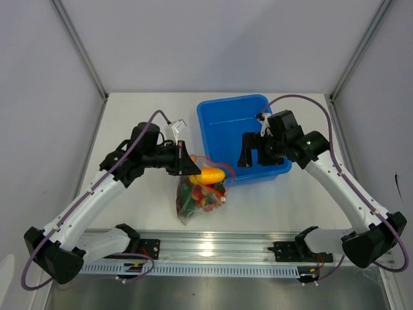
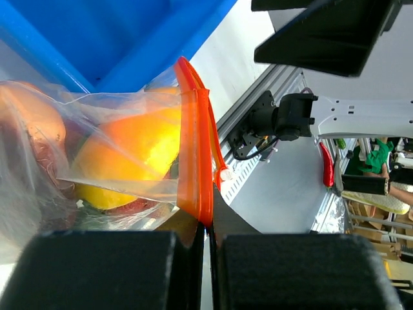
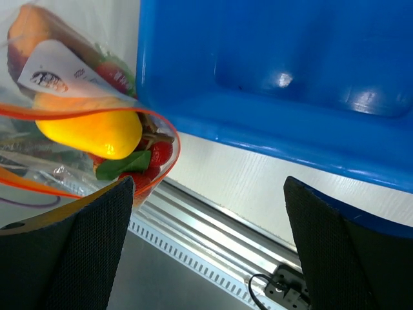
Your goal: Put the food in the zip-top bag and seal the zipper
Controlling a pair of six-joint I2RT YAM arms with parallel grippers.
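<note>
The clear zip-top bag with an orange zipper (image 2: pixel 197 148) holds several foods: a large yellow item (image 1: pixel 210 175), an orange-brown one (image 3: pixel 31 35), red pieces and green leaves. It stands at the centre of the table, its mouth gaping in the right wrist view. My left gripper (image 1: pixel 193 172) is shut on the orange zipper edge at the mouth (image 2: pixel 205 216). My right gripper (image 1: pixel 250 150) hangs open over the blue bin, to the right of the bag, with nothing between its fingers.
The blue bin (image 1: pixel 226 103) lies just behind and right of the bag, empty where visible. The white table (image 1: pixel 135 194) is clear on the left and at the front right. A rail runs along the front edge.
</note>
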